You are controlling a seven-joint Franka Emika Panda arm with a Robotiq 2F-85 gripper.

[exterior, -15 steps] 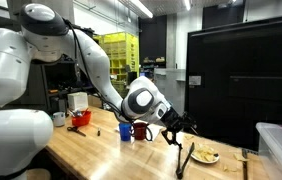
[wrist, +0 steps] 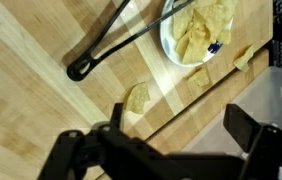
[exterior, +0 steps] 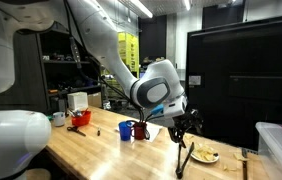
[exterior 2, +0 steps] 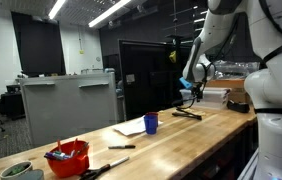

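My gripper stands open above the wooden table, nothing between its fingers. In the wrist view a single chip (wrist: 137, 97) lies on the wood near the left finger. Beyond it, a white bowl (wrist: 167, 40) holds yellow chips and shows a bit of blue pattern. Black tongs (wrist: 78, 69) lie on the table to the left of the bowl, their arms spread. From exterior view 1, the gripper (exterior: 186, 130) hangs over the table, with the bowl (exterior: 203, 160) and the tongs (exterior: 184, 162) below it.
More loose chips (wrist: 200, 77) lie beside the bowl. A clear plastic bin (wrist: 271, 98) borders the table on the right. Farther away are a blue mug (exterior: 126, 131), a red mug (exterior: 139, 133) and a red bowl (exterior: 79, 119) of items. The near left tabletop is mostly bare.
The arm's wrist and gripper have shifted a little to the right in exterior view 1, and the wrist has tilted. The bowl and tongs look unmoved.
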